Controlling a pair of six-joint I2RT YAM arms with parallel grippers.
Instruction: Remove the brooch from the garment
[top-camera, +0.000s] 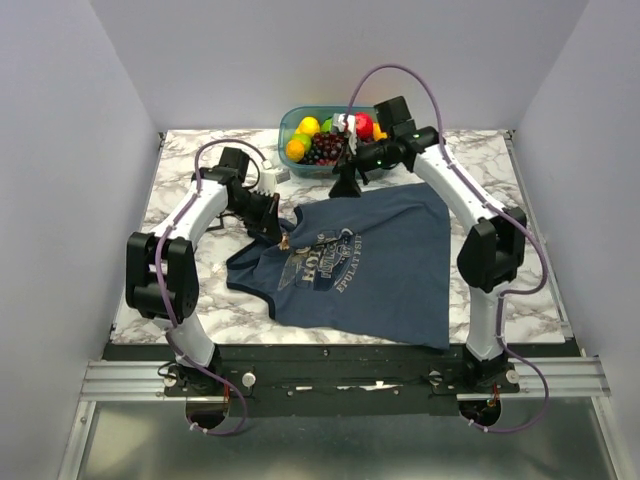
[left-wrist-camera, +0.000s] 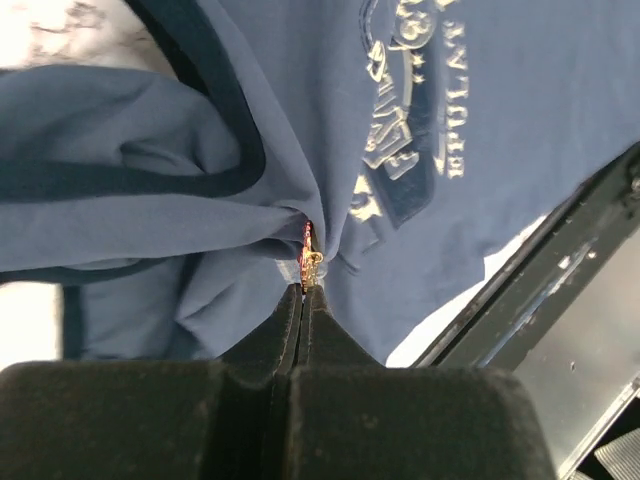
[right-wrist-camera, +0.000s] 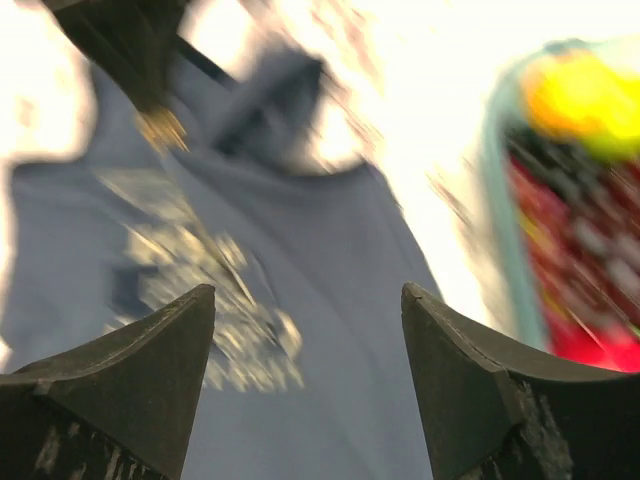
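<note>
A dark blue garment (top-camera: 390, 270) with a printed front lies spread on the marble table. The red and gold brooch (left-wrist-camera: 311, 258) appears almost edge-on in the left wrist view, at a peak of gathered cloth. My left gripper is shut, its tips closed on the near end of the brooch; the far end still meets the fabric. In the top view, gold shows at the left gripper's (top-camera: 281, 241) tips, over the garment's upper left. Open and empty, my right gripper hangs over the garment's top edge, near the fruit container.
Behind the garment stands a teal container (top-camera: 290, 120) of fruit, with my right arm reaching partly across it. A dark thin-framed object (top-camera: 216, 222) lies by the left arm. Bare marble (top-camera: 490, 300) shows at the right.
</note>
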